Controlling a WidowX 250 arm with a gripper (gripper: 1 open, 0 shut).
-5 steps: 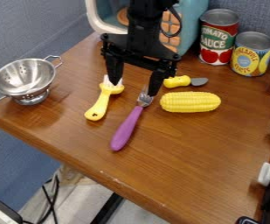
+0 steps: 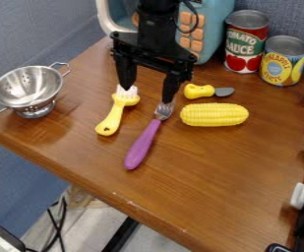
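My black gripper (image 2: 148,79) hangs over the upper middle of the wooden table, its fingers apart and pointing down, with nothing seen between them. Below it lie a yellow brush-like utensil (image 2: 111,118) with a pale head, left, and a purple-handled utensil (image 2: 143,146) with a silvery head, centre. A short yellow-handled tool (image 2: 199,92) lies to the right of the gripper, behind a yellow corn cob (image 2: 214,114).
A steel colander (image 2: 27,91) sits at the left edge. A red can (image 2: 245,44) and a yellow can (image 2: 284,61) stand at back right, beside a blue toy microwave. The front of the table (image 2: 213,187) is clear.
My gripper has risen a little and moved slightly back over the last second. The objects on the table have not visibly moved.
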